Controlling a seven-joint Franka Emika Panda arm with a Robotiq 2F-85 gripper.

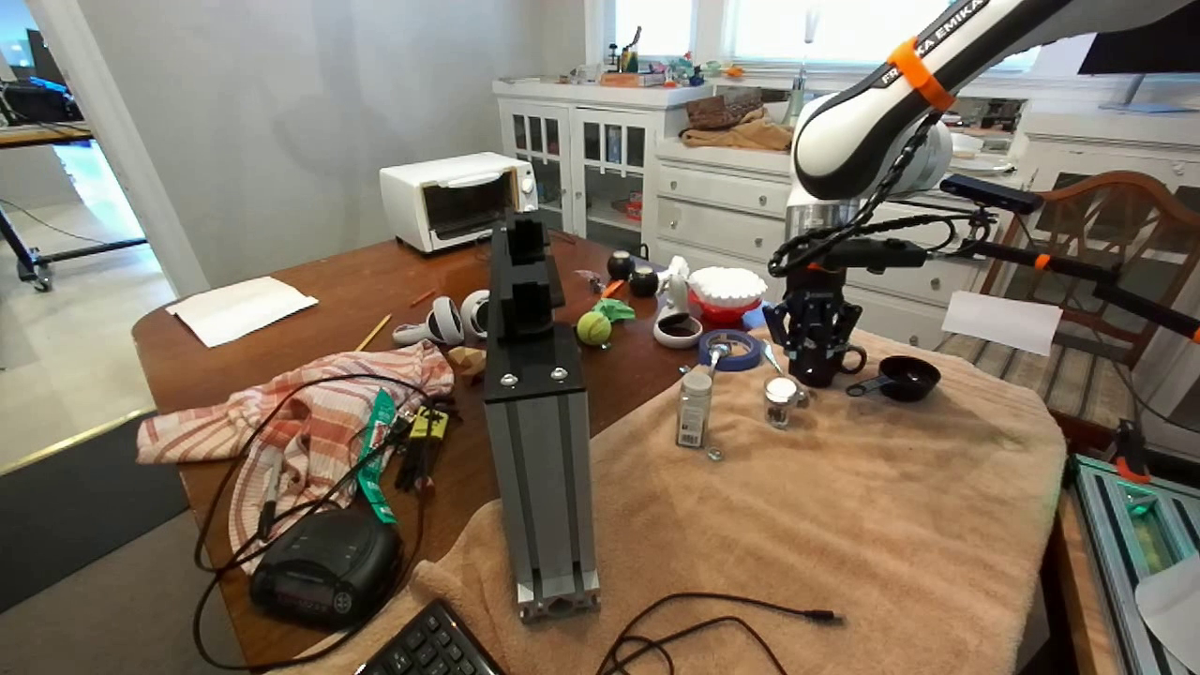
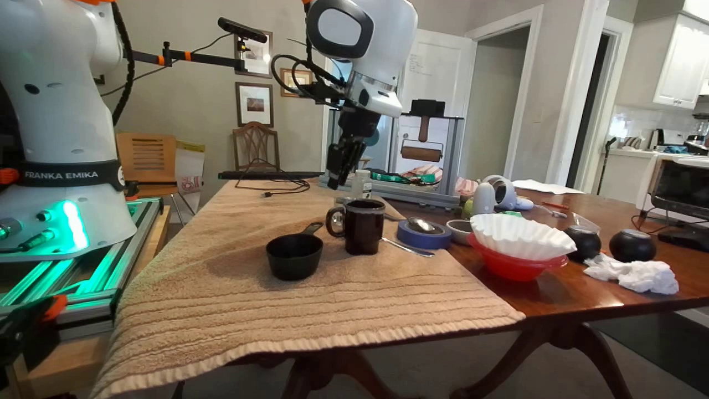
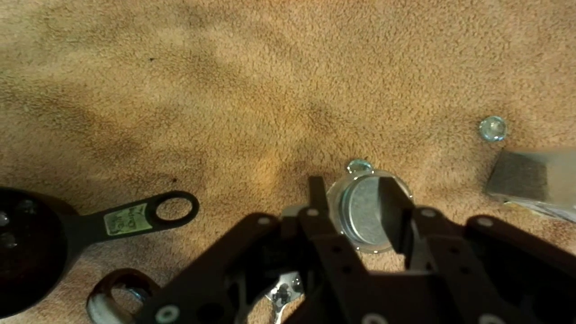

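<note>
A small glass jar [image 1: 778, 403] with a pale lid stands on the tan towel. My gripper is part open above it; the round silver lid [image 3: 367, 208] shows through the gap in the wrist view, partly covered by one finger. Nothing appears held. From the side, the gripper [image 2: 339, 176] hangs in the air beyond the dark mug [image 2: 364, 226]. A clear bead [image 3: 360, 165] lies against the jar's edge, and another bead [image 3: 492, 128] rests on the towel near the labelled shaker bottle [image 1: 694, 407].
A black measuring cup [image 2: 294, 255] sits near the mug. Blue tape [image 2: 423, 235], a spoon [image 3: 286, 289] and a red bowl [image 2: 515, 259] with paper filters are close by. A tall metal frame [image 1: 540, 472] stands on the table. The towel's front area is largely clear.
</note>
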